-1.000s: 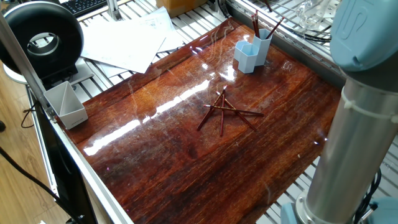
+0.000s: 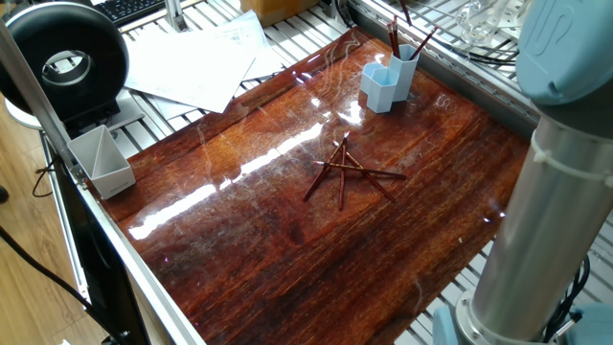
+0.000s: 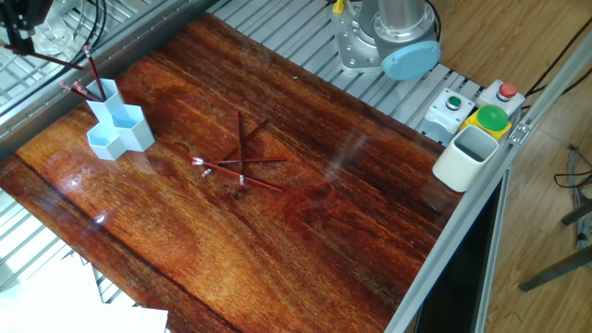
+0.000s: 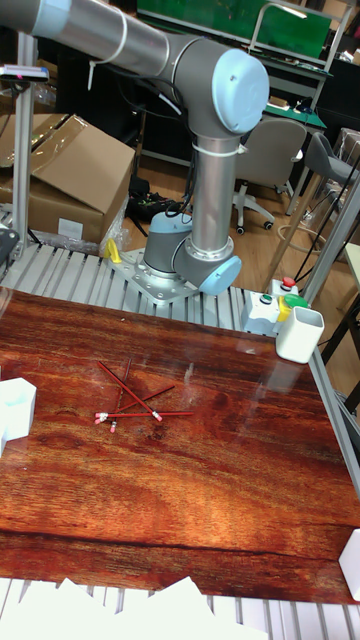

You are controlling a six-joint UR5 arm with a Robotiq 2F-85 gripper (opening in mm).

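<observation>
Several dark red pencils (image 3: 242, 153) lie crossed in a loose pile on the wooden board, showing pale ends. A light-blue holder of joined hexagonal cups (image 3: 119, 129) stands upright near the board's edge; its tallest cup holds a few pencils (image 3: 93, 72) leaning out, while the two lower cups look empty. At the upper left corner of exterior view 2 hangs my black gripper (image 3: 18, 43), partly cut off by the frame. It appears shut on a single dark pencil (image 3: 57, 61), which sticks out sideways, above and beyond the holder. Exterior view 1 shows only a bit of that pencil (image 2: 405, 12).
A white square cup (image 3: 459, 163) stands at one board corner beside the button boxes (image 3: 448, 109). Another white container (image 2: 102, 163) sits at the opposite edge. A metal rail (image 2: 460, 72) runs behind the holder. Much of the board (image 2: 278, 259) is bare.
The arm's blue joint has shifted slightly to the right in exterior view 1, and the pencil bit at the top edge has moved a little left. Pile and holder are unchanged.
</observation>
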